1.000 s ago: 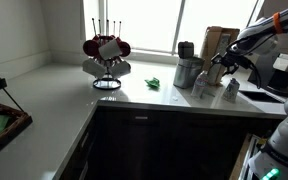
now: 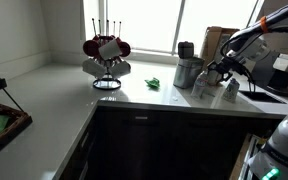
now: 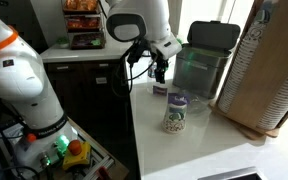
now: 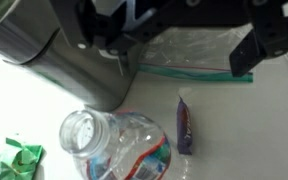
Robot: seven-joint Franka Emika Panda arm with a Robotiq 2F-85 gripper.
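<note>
My gripper stands open above the counter, nothing held between its fingers. Below it in the wrist view lies a clear plastic bag (image 4: 192,47) with a teal-and-red zip edge. A small purple item (image 4: 184,126) rests on the white surface just in front of the bag. Nearer the bottom of that view is a clear bottle (image 4: 129,150) with a red and blue label. In the second exterior view, the gripper (image 3: 144,80) hangs behind a jar (image 3: 174,116) with a purple top, apart from it.
A grey metal bin (image 4: 59,65) stands close beside the gripper. Tall brown cardboard (image 3: 262,70) rises at the right. Something crinkled and green (image 2: 152,83) lies on the counter (image 2: 64,85), not far from a rack of mugs (image 2: 107,55). Much of the left counter is clear.
My gripper has come down a little and slightly left in the first exterior view. The objects on the counter look unmoved.
</note>
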